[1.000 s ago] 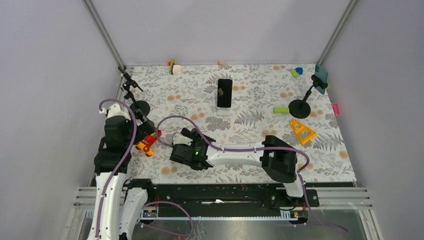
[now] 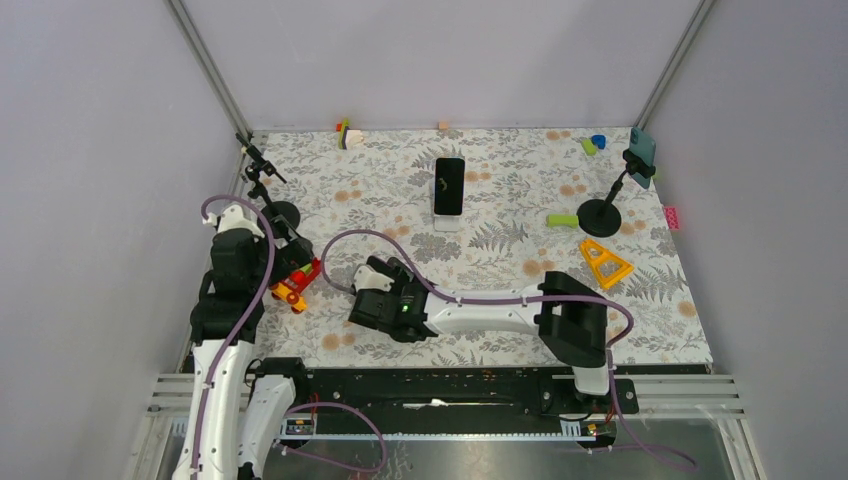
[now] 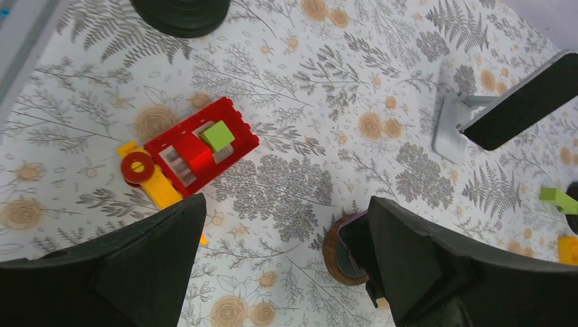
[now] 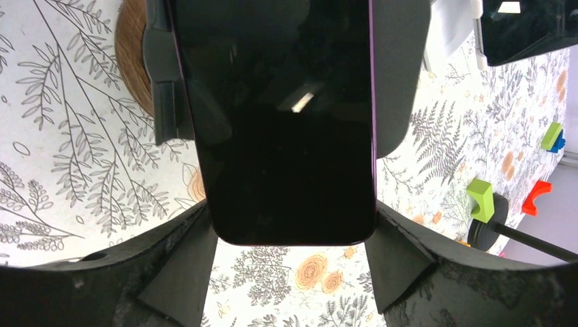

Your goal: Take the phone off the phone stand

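In the right wrist view a dark phone (image 4: 286,177) with thin purple edges fills the upper middle. My right gripper is shut on its lower end, one finger at each side edge. Behind the phone stands a dark grey phone stand (image 4: 399,88) with a round wooden base (image 4: 129,51). Whether phone and stand still touch, I cannot tell. In the left wrist view that wooden base (image 3: 335,255) shows partly behind my left gripper's right finger. The left gripper is open and empty, over the left side of the table.
Another phone (image 2: 449,186) rests on a white stand (image 2: 446,223) at the back middle. A red and yellow toy truck (image 3: 198,146) lies under the left arm. At right are a black stand (image 2: 599,217) and a yellow triangle (image 2: 605,263).
From the top, my right arm and its gripper have shifted slightly to the right. The left arm has moved barely at all, and the table's objects look unmoved.
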